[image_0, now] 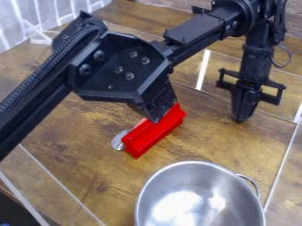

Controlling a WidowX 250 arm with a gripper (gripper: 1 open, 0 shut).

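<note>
My gripper [243, 108] hangs over the wooden floor at the right, fingers pointing down and close together, with nothing visible between them. Left of it and lower lies a red block-like object [154, 132] with a silver piece at its left end, partly behind the arm's dark linkage. A large steel pot [199, 203] with a side handle sits at the bottom right, below the gripper.
The wooden surface [71, 150] is bare on the lower left and between the gripper and the pot. The dark arm covers much of the upper left. A white railing stands at the top left corner.
</note>
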